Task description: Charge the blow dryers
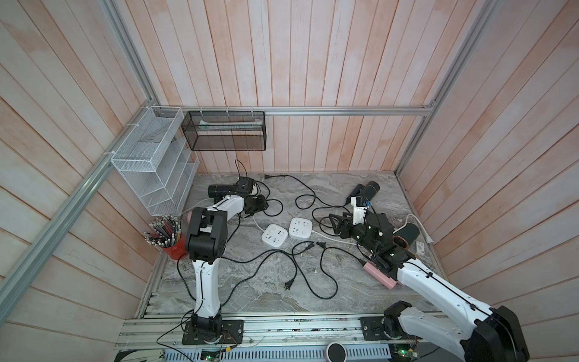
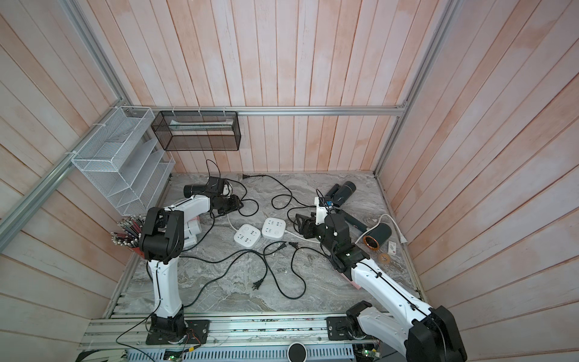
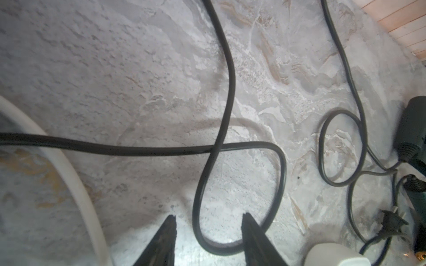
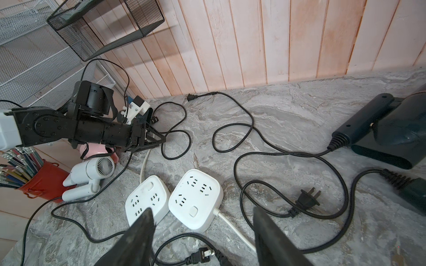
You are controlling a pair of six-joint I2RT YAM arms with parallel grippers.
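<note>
Two white power strips point(image 4: 146, 201) sit side by side at mid-table, the right-hand strip being point(image 4: 196, 195). My left gripper is open above a looped black cord point(image 3: 228, 88), nothing visibly held. My right gripper also stands open and empty, right of the strips. Dark blow dryers point(image 4: 401, 133) lie on the right; a white dryer point(image 4: 95, 170) and a black dryer point(image 1: 219, 190) are on the left. Loose plugs include one point(image 4: 307, 199) at right, one point(image 4: 191, 97) near the back wall and one point(image 1: 289, 284) in front.
A red bucket of pens point(image 4: 42, 181) stands at left beneath white mesh shelves point(image 1: 150, 163). A black wire basket point(image 1: 223, 141) hangs on the back wall. Tangled cords cross the middle; a pink object point(image 1: 380, 275) lies under the right arm.
</note>
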